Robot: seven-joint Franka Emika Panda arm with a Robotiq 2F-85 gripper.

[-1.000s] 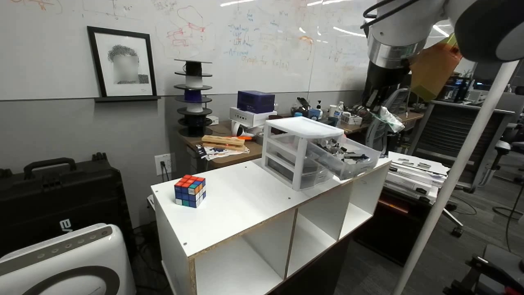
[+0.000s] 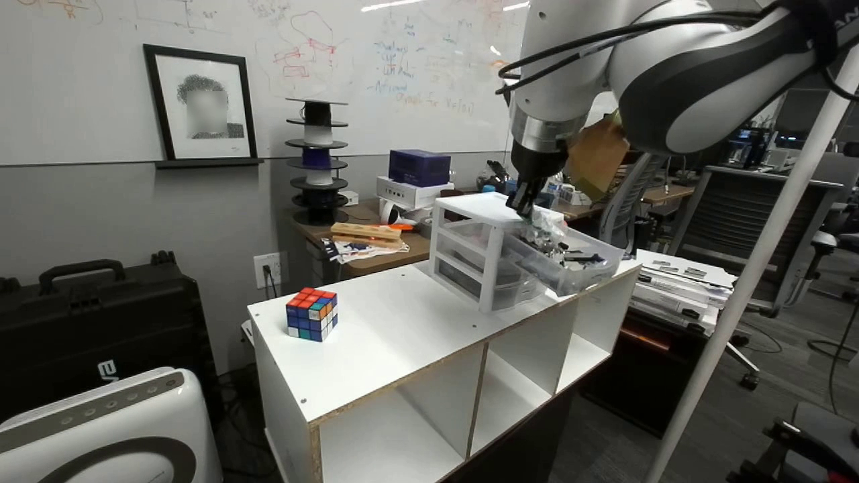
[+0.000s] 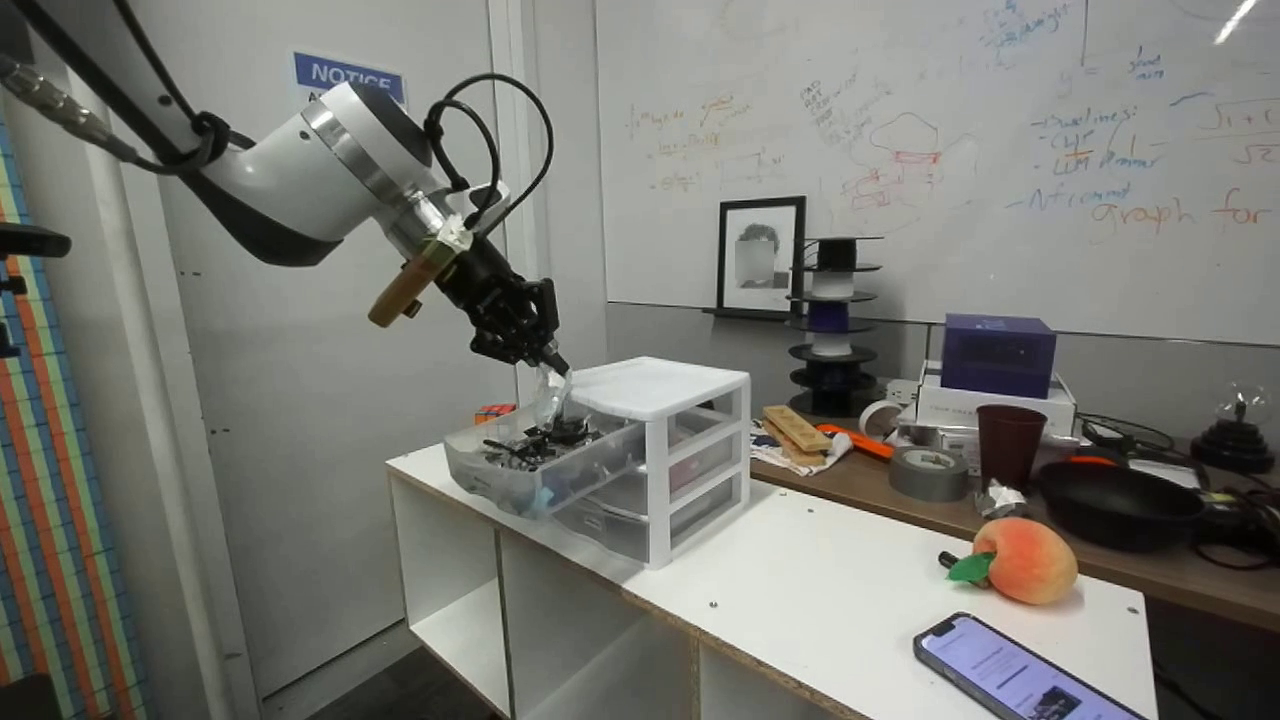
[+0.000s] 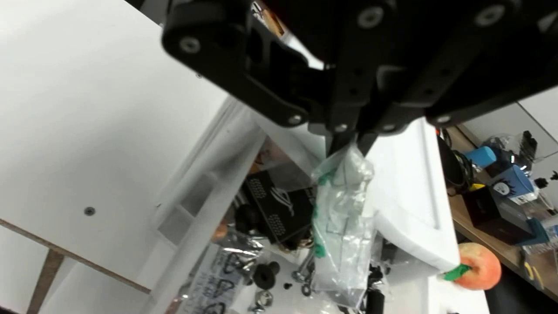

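Observation:
My gripper is shut on the top of a clear plastic bag (image 4: 342,225) with green marks, which hangs down from the fingertips. Below and around the bag is the pulled-out top drawer (image 3: 480,475) of a small white drawer unit (image 2: 487,249). Screws, black parts and a black box (image 4: 280,204) lie in that drawer. In exterior view 2 the bag (image 3: 553,394) hangs at the drawer's inner end, beside the unit's white top (image 3: 654,386). Whether its lower end touches the drawer's contents, I cannot tell.
The unit stands on a white shelf (image 2: 378,338). A Rubik's cube (image 2: 311,314) sits at one end in exterior view 1. A peach (image 3: 1026,560) and a phone (image 3: 1020,672) lie on the shelf in exterior view 2. Bare surface separates them from the unit.
In exterior view 1 my gripper has moved left and down with the bag, from the right of the drawer to above its inner end. The drawer unit and cube have stayed put.

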